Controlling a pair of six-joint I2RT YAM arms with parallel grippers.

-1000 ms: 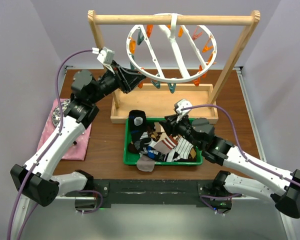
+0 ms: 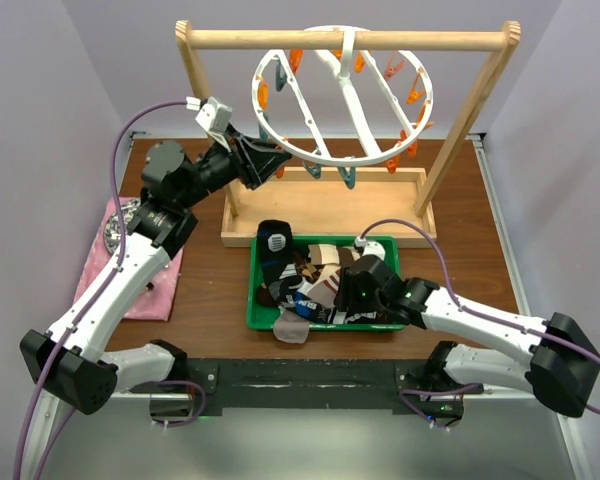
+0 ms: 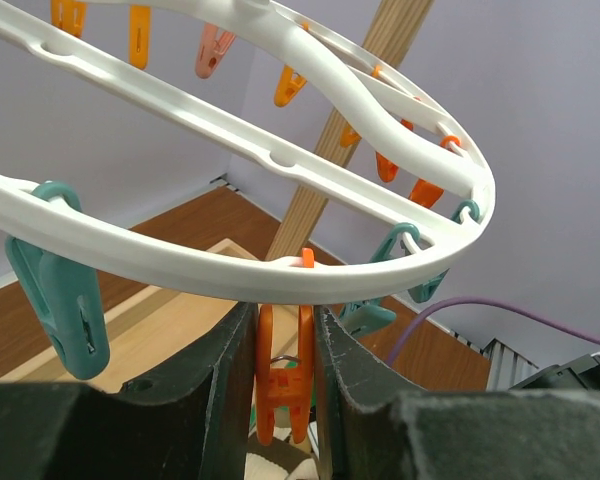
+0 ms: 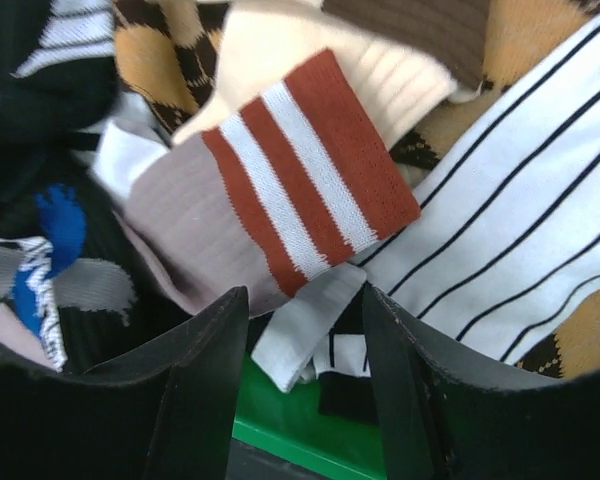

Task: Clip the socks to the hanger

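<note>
A white round hanger (image 2: 425,95) with coloured clips hangs from a wooden stand. My left gripper is shut on an orange clip (image 3: 282,390) at the hanger's rim (image 3: 140,245). My right gripper (image 2: 345,295) is open, down in the green bin (image 2: 253,315) of mixed socks. In the right wrist view its fingertips (image 4: 230,315) are at the lower edge of a grey sock (image 4: 200,220) with red and white stripes; whether they touch it I cannot tell.
A wooden tray (image 2: 320,205) lies under the hanger, behind the bin. A pink cloth (image 2: 150,300) with a metallic item lies at the left. Bare tabletop (image 2: 470,270) shows at the right.
My right gripper has moved down into the sock bin from above it. The left arm is still at the hanger's rim.
</note>
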